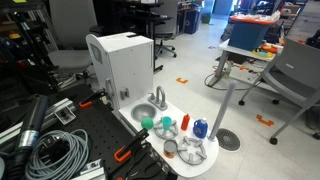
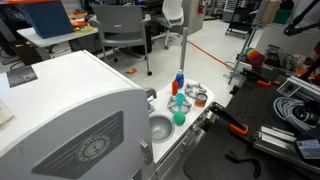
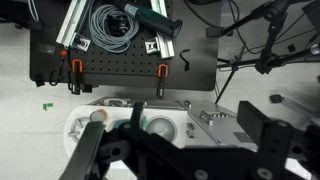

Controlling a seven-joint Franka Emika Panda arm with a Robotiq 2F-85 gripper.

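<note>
A white play-kitchen counter stands beside the dark table, with a round sink and a faucet. Near the sink lies a green round item, and close by is a teal one. Grey burner grates sit farther along. A red bottle, a blue item and a small metal cup stand around them. In the wrist view my gripper is open, with its dark fingers spread over the bottom of the picture; they partly cover the counter. I see nothing held between them.
A tall white cabinet rises at one end of the counter, and a thin upright post at the other. On the dark table lie a coiled cable and orange-handled clamps. Chairs and a blue cart stand beyond.
</note>
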